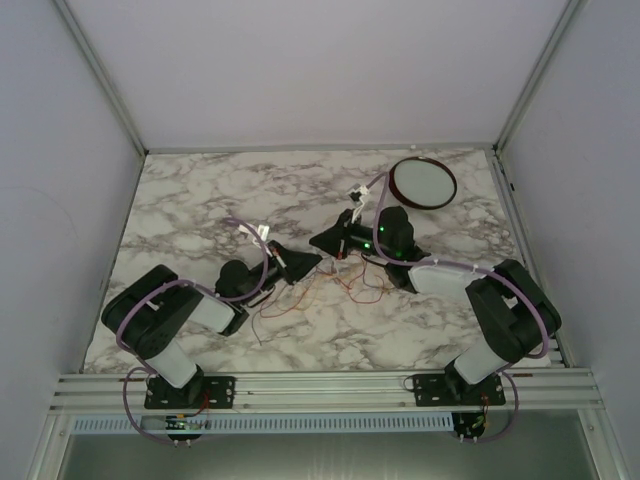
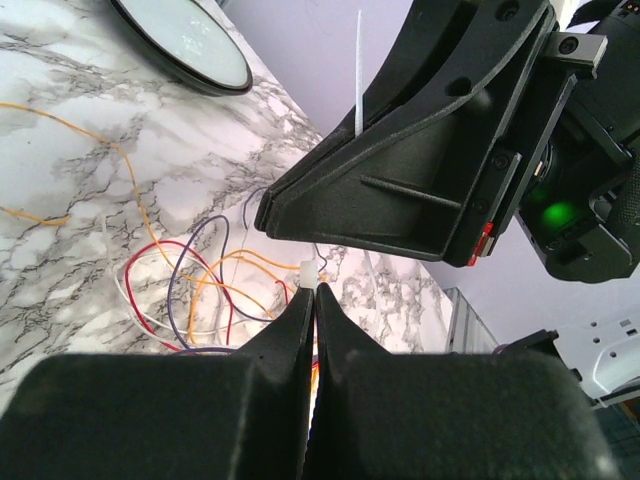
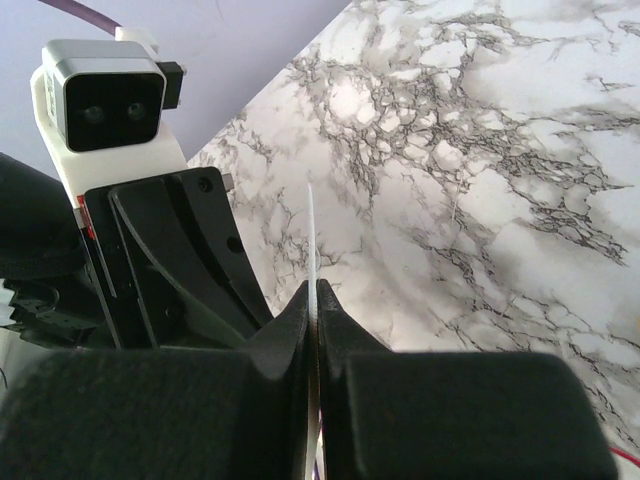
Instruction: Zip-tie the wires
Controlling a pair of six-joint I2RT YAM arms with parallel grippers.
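Wires in red, orange [image 2: 135, 185], purple [image 2: 172, 290] and white lie looped on the marble table, partly hidden under the grippers. My left gripper [image 1: 319, 260] is shut, the small white head of a zip tie [image 2: 309, 274] showing right at its tips. Close by and slightly farther back, my right gripper [image 1: 312, 241] is shut on the thin white strap [image 3: 311, 235], which runs between its fingers and pokes out past them. Whether the zip tie's loop encircles the wires is hidden by the fingers.
A round, dark-rimmed dish [image 1: 423, 183] rests at the back right of the table. The two grippers stand very near each other above the wires. Open marble lies at the back left and front.
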